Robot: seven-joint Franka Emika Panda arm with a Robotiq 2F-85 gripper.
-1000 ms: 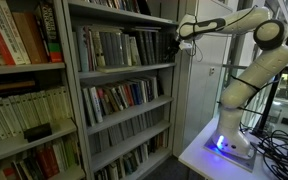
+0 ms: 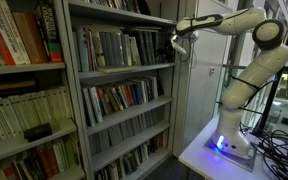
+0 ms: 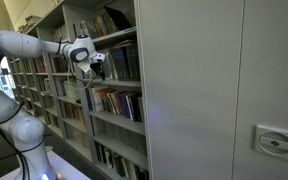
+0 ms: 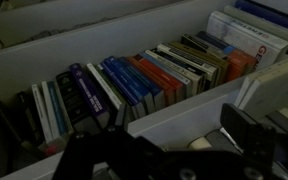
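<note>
My gripper (image 3: 99,70) is raised in front of the upper part of a tall bookcase, at the end of the outstretched arm. In the wrist view the dark fingers of the gripper stand wide apart at the lower edge, open, with nothing seen held between them. Beyond them a row of books (image 4: 149,82) stands on a shelf, with blue, red, tan and black spines. A pale, thick book (image 4: 274,85) is close by the right finger. Whether a finger touches any book cannot be told.
The grey bookcase (image 2: 76,85) has several filled shelves, with upright books (image 2: 124,100) below the gripper's level. A plain cabinet wall (image 3: 194,90) borders it. The white table (image 2: 209,160) under the arm looks mostly bare, and cables (image 2: 279,150) lie beside the base.
The arm's wrist end has shifted slightly near the upper shelf. Books and shelves look unchanged.
</note>
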